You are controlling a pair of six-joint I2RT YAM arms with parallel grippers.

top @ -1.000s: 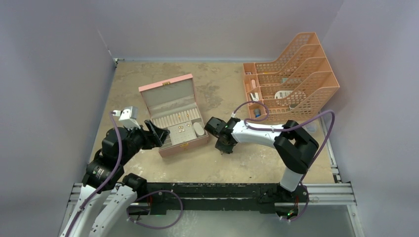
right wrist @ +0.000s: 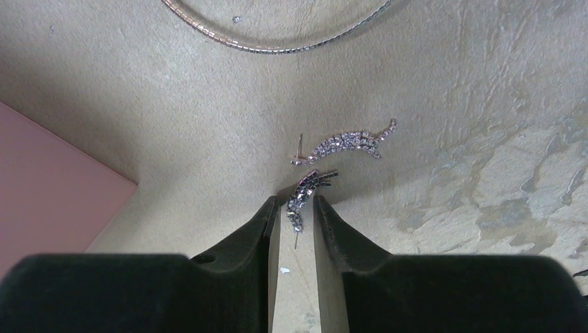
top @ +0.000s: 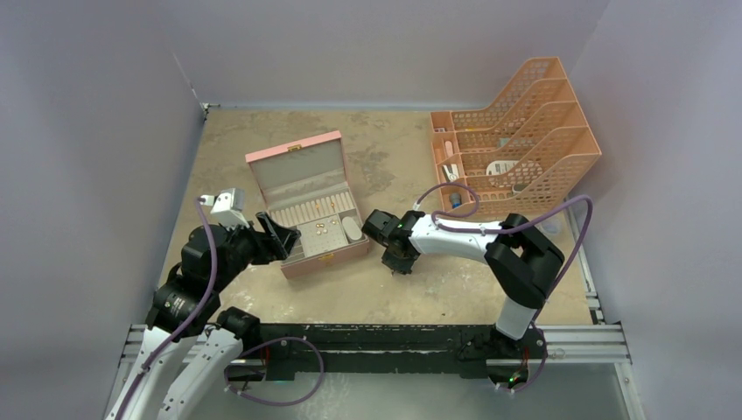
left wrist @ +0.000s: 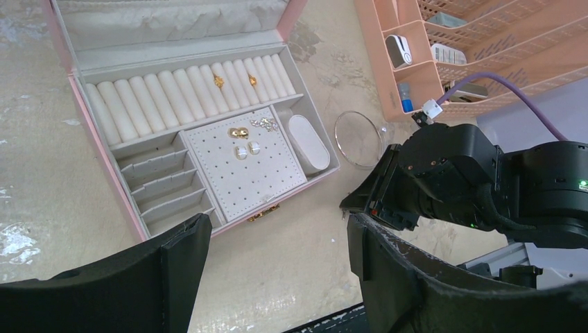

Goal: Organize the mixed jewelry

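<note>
The pink jewelry box point(left wrist: 157, 158) is open, with ring rolls, an earring board point(left wrist: 246, 173) holding gold and silver pieces, and small compartments. Right of it on the table, two sparkly silver earrings point(right wrist: 347, 141) point(right wrist: 300, 195) lie under my right gripper; its narrowly parted fingertips are on either side of the lower earring. A silver bracelet lies beyond them, seen as a loop in the left wrist view. My left gripper hangs open over the box's left front, nothing between its fingers.
A peach organizer point(top: 560, 175) with small items stands at back right. The table point(top: 385, 140) is otherwise clear at the back and front. Grey walls enclose the area on the sides and back.
Very little differs in the top view; my right arm is at most slightly lower, and the left arm is still.
</note>
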